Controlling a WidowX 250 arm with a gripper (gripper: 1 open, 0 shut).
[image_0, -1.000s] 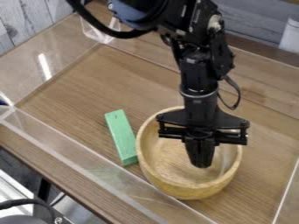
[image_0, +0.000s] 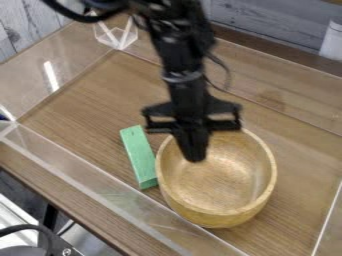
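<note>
My gripper (image_0: 193, 142) is blurred, hanging over the upper left part of a round yellow bowl (image_0: 221, 200); it appears shut, and nothing shows between its fingers. The bowl's visible inside looks empty, though its upper left is partly hidden by the gripper. A green rectangular block (image_0: 139, 158) lies on the wooden table just left of the bowl.
The wooden table (image_0: 94, 110) is otherwise clear to the left and behind. A clear plastic object (image_0: 116, 32) stands at the back left, and a white object (image_0: 333, 40) at the back right. A transparent barrier runs along the near left edge.
My arm has moved left and slightly up from over the middle of the bowl, and is now blurred. The bowl and green block have stayed in place.
</note>
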